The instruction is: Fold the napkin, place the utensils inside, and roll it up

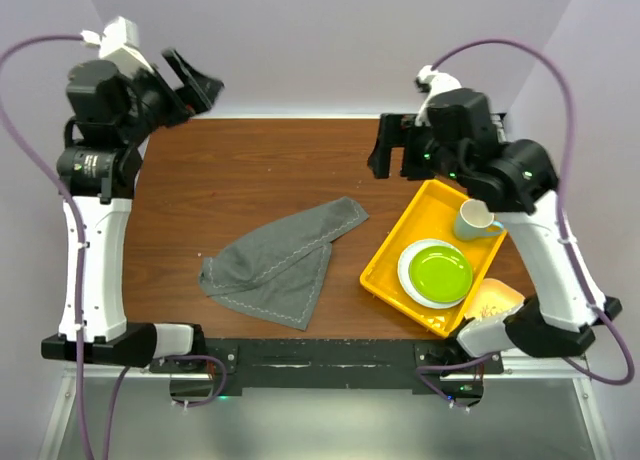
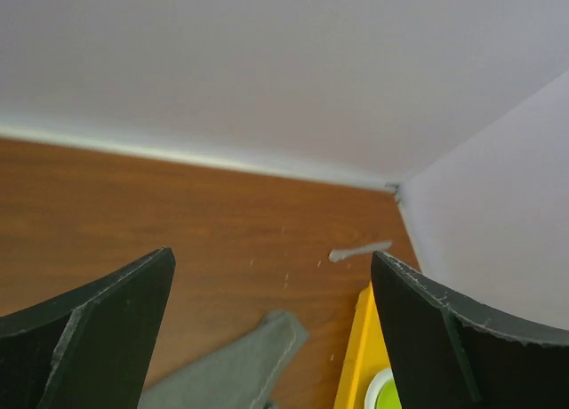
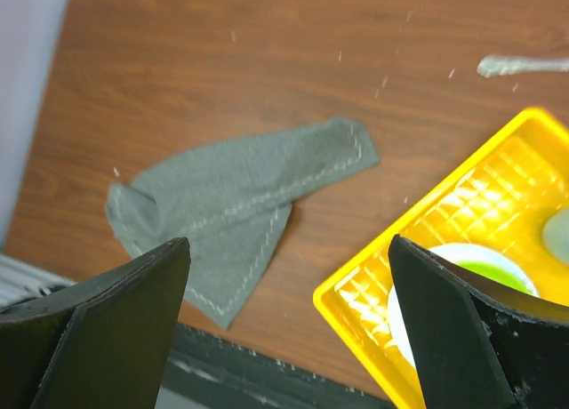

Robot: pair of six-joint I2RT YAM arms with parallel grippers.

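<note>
A grey napkin [image 1: 275,265] with stitched hems lies rumpled and partly folded over on the wooden table, left of centre, also visible in both wrist views. A metal utensil [image 3: 520,65] lies near the back right of the table, beyond the tray; it is mostly hidden in the top view. My left gripper [image 1: 185,88] hangs high over the back left, open and empty. My right gripper [image 1: 392,145] is raised over the right side, above and beyond the napkin, open with nothing between its fingers.
A yellow tray [image 1: 395,245] on the right holds a green plate [image 1: 440,274] on a white plate and a mug [image 1: 473,220]. A pale yellow dish [image 1: 492,297] sits at the front right. The back middle of the table [image 1: 260,160] is clear. Walls border the table.
</note>
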